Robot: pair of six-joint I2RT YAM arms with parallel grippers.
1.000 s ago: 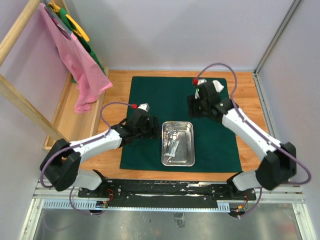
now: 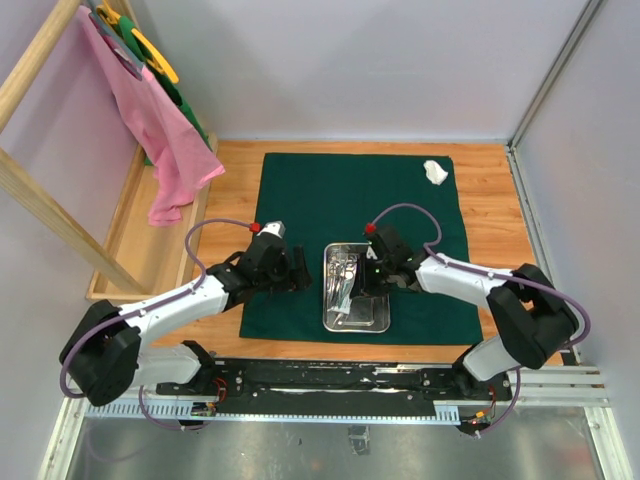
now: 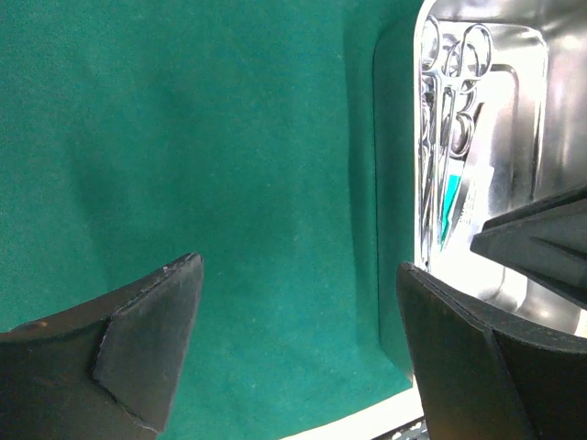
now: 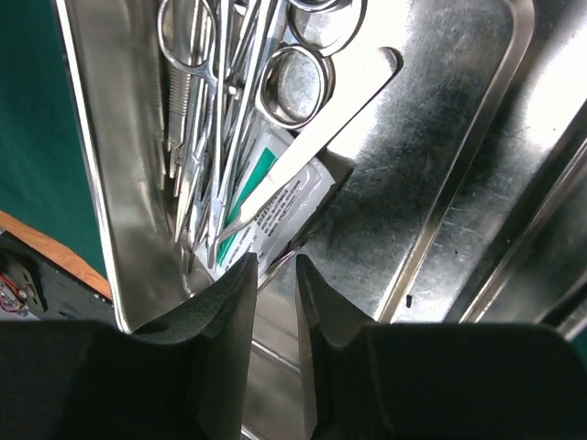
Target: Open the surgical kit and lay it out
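A steel tray [image 2: 373, 317] lies on the green cloth [image 2: 360, 190], holding scissor-handled instruments [image 3: 459, 73] and a packet with a green stripe [image 4: 284, 206]. My left gripper [image 2: 292, 270] stands left of the tray, its fingers apart with only cloth between them in its wrist view. My right gripper is down inside the tray, at the lower end of the packet and instruments, its fingertips parted, a thin instrument tip visible behind the gap.
A wooden rack [image 2: 130, 250] with hanging pink and green cloths stands at left. A white crumpled item [image 2: 434, 171] lies at the back right. The back of the green cloth is otherwise clear.
My right gripper has moved from behind the tray forward and left, down into it. My left gripper has shifted slightly toward the front left.
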